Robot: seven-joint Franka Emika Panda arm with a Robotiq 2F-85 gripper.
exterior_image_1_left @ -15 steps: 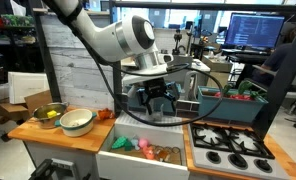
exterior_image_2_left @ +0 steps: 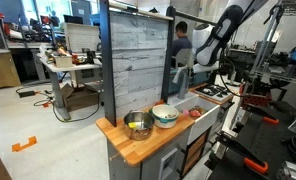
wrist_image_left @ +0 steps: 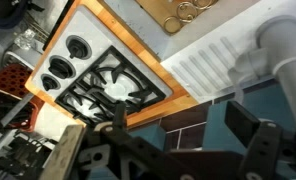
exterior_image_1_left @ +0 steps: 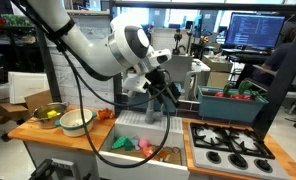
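My gripper is open, its two dark fingers (wrist_image_left: 252, 150) wide apart at the bottom of the wrist view, with nothing held between them. In exterior view 1 the gripper (exterior_image_1_left: 170, 92) hangs above the counter, near the grey tap, partly hidden by the arm and its cable. Below it, an open white drawer (exterior_image_1_left: 118, 165) holds several small toy-like items in green, orange and red. Right of the drawer is a stove (exterior_image_1_left: 231, 148) with black grates and front knobs, which the wrist view shows at left (wrist_image_left: 110, 82).
A metal pot (exterior_image_1_left: 50, 113) and a pale bowl (exterior_image_1_left: 76, 123) occupy the left wooden counter. A teal bin (exterior_image_1_left: 228, 108) with red and green items stands behind the stove. The grey tap (wrist_image_left: 283, 55) rises close to the gripper, and a black cable loops before the arm.
The arm's wrist has turned and the gripper has shifted slightly. The cable loop has swung from the right toward the left, now hanging lower before the drawer. The drawer and counter items look unchanged.
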